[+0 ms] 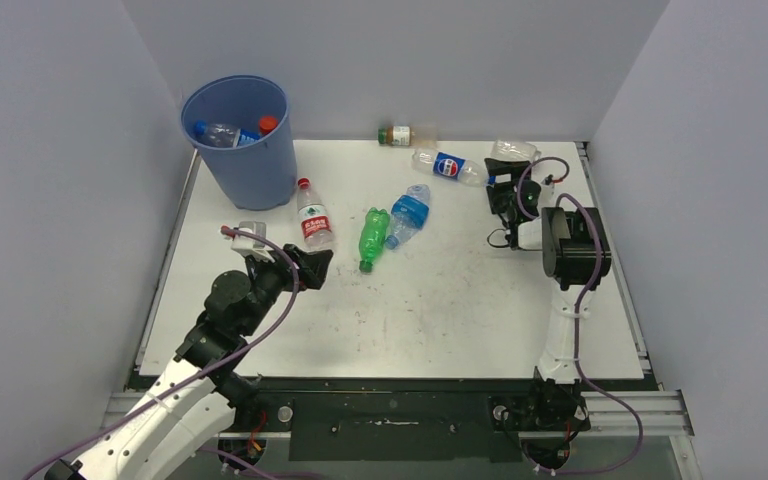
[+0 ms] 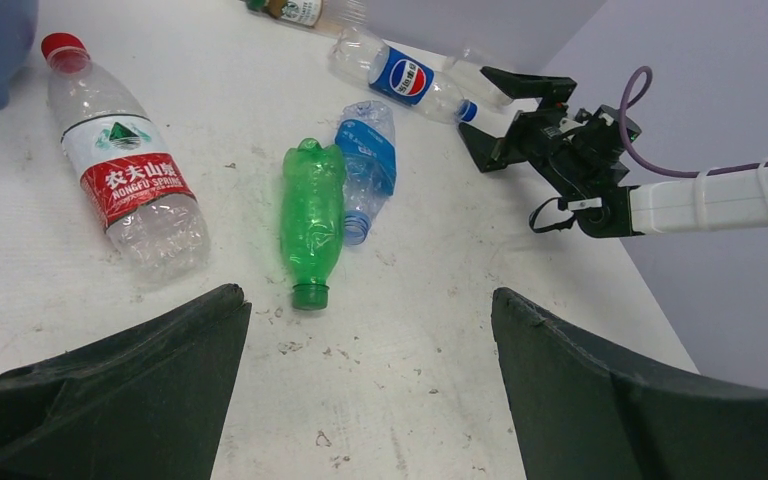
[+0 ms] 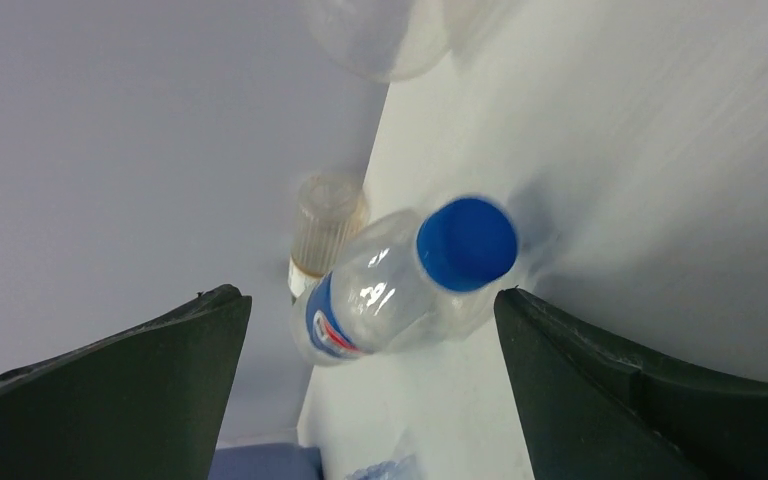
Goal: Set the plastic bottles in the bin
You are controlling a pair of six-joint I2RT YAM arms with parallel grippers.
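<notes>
My right gripper [image 1: 495,183] stands open at the blue cap of the Pepsi bottle [image 1: 448,166], which lies between its fingers in the right wrist view. A clear bottle [image 1: 512,150] lies just behind. My left gripper [image 1: 305,268] is open and empty, in front of the red-label bottle [image 1: 315,215]. A green bottle [image 1: 373,238] and a crumpled blue-label bottle [image 1: 407,215] lie mid-table. A jar-like bottle [image 1: 407,135] lies at the back edge. The blue bin [image 1: 240,175], with bottles inside, stands at the back left.
Walls enclose the white table [image 1: 450,310] at the back and sides. The front middle of the table is clear.
</notes>
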